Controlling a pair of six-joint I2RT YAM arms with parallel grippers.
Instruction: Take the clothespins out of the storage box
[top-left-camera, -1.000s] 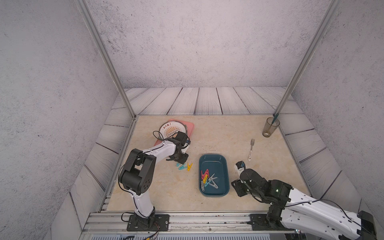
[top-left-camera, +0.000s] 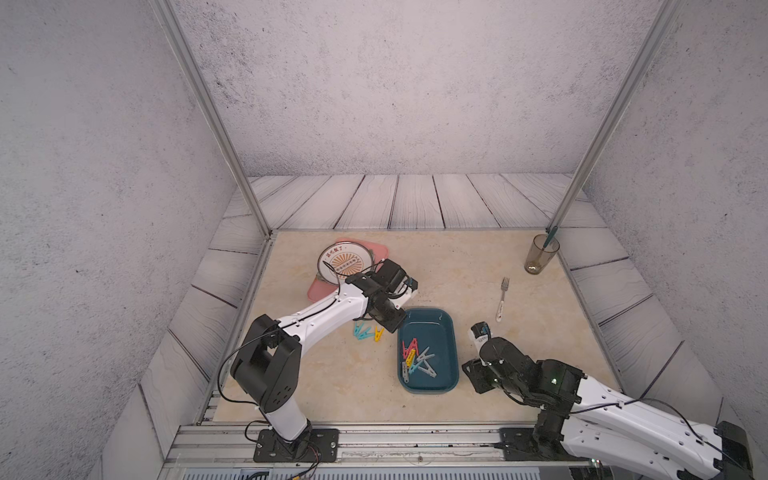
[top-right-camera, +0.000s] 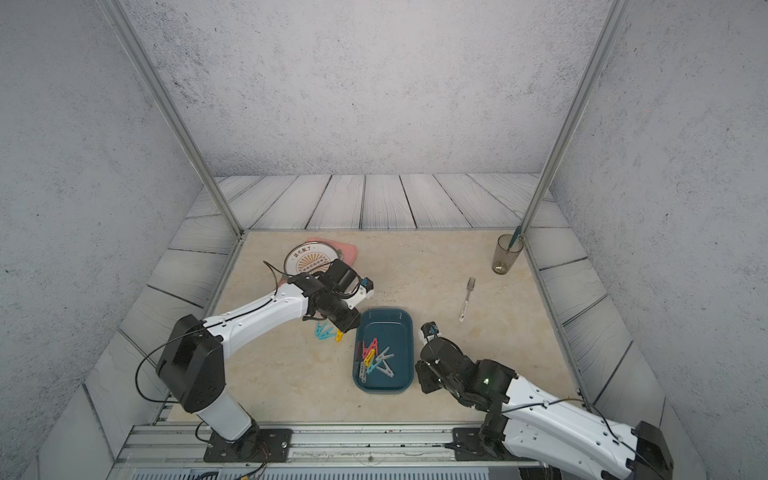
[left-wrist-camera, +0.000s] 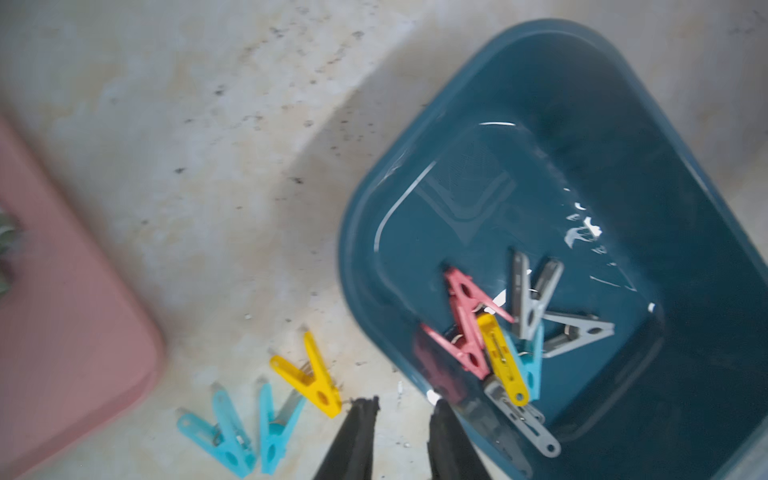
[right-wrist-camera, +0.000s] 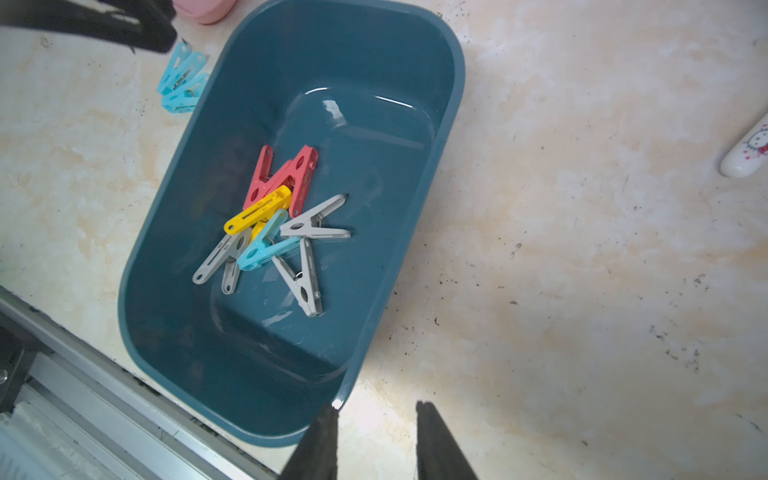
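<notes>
The dark teal storage box (top-left-camera: 428, 320) holds a pile of clothespins: red (right-wrist-camera: 300, 172), yellow (right-wrist-camera: 248, 214), light blue (right-wrist-camera: 257, 254) and several grey ones (right-wrist-camera: 305, 284). Outside, left of it, lie a yellow clothespin (left-wrist-camera: 320, 388) and two light blue clothespins (left-wrist-camera: 232, 448). My left gripper hangs above the box's left side, open, with nothing between its fingers. My right gripper stands beside the box's right side, open and empty.
A pink board (left-wrist-camera: 72, 336) with a round printed plate (top-left-camera: 344, 257) lies back left. A fork (top-left-camera: 501, 304) lies right of the box, with a glass (top-right-camera: 504, 256) at the back right. The table behind the box is clear.
My left arm has swung right and toward the box from above the loose clothespins. The right arm is still.
</notes>
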